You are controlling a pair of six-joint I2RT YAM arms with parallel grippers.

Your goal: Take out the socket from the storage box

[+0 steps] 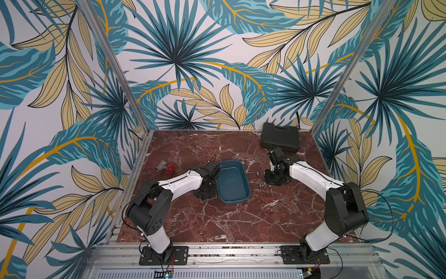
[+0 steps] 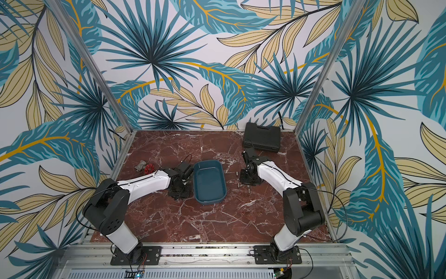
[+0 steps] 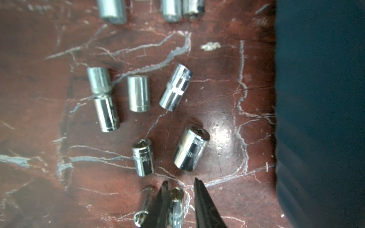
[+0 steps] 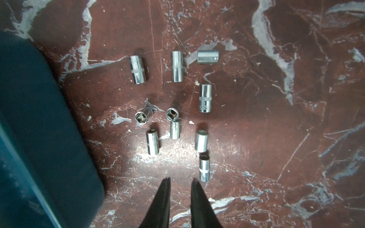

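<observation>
The blue storage box (image 1: 232,183) sits mid-table and looks empty inside. Silver sockets lie on the table on both sides of it: several under my left gripper, including a thick socket (image 3: 192,148), and several under my right gripper, including a short socket (image 4: 201,140). My left gripper hangs left of the box, its fingers parted, over two sockets at the bottom of the left wrist view; whether they touch cannot be told. My right gripper is right of the box, part open, with nothing seen between its fingers.
A closed black case (image 1: 280,137) lies at the back right of the table. A red object (image 1: 170,169) and a small grey object (image 1: 161,165) lie on the left. The front of the table is clear.
</observation>
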